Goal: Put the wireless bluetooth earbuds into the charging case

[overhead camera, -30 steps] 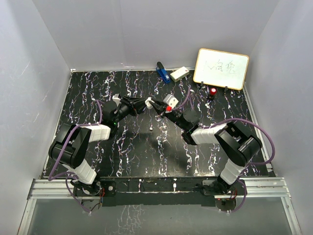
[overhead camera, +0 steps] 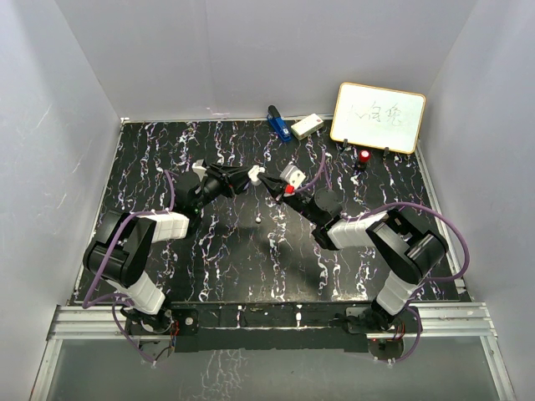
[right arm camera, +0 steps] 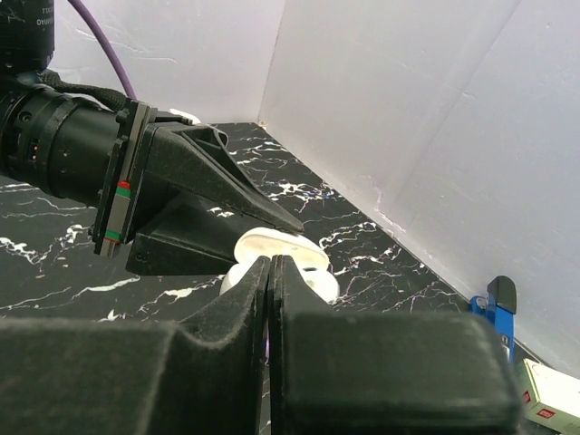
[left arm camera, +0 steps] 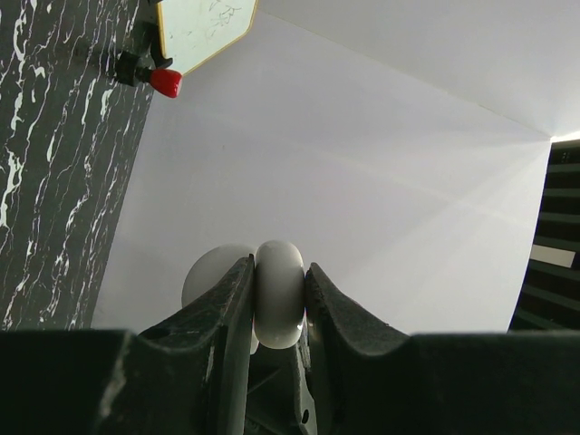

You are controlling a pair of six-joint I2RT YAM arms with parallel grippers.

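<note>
The white charging case (left arm camera: 279,294) is pinched between the fingers of my left gripper, held above the table. In the right wrist view, the case's lid (right arm camera: 276,243) stands raised over its rounded body (right arm camera: 322,283). My right gripper is shut with nothing showing between its fingertips, which overlap the front of the case in that view. Whether they touch it I cannot tell. From above, both grippers meet at the case (overhead camera: 255,175). A small pale piece (overhead camera: 258,220), possibly an earbud, lies on the table; the case's inside is hidden.
Along the back stand a blue stapler (overhead camera: 279,124), a small box (overhead camera: 307,126) and a whiteboard (overhead camera: 378,115). A red-topped object (overhead camera: 363,159) sits in front of the board. The dark marbled table (overhead camera: 251,271) is clear at the front.
The right gripper's hand has shifted very slightly toward the front of the table. The left arm, the case and the small pale piece look unmoved.
</note>
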